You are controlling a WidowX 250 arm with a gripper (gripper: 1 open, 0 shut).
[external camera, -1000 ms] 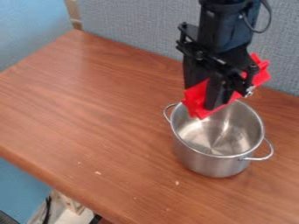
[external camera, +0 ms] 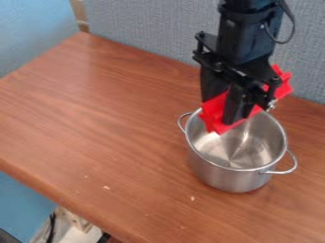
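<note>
A black robot gripper hangs over a steel pot at the right of the table. Red material shows behind and beside the fingers, above the pot's back rim and reaching out to the right. It looks held by the gripper, though the fingertips are too dark and overlapped to tell how the fingers stand. The pot has two wire handles and stands upright.
The wooden table is bare across its left and front. A grey padded wall runs along the back, and a blue surface lies beyond the left edge.
The gripper and red material have shifted very slightly over the last second, staying above the pot. The pot has not visibly moved.
</note>
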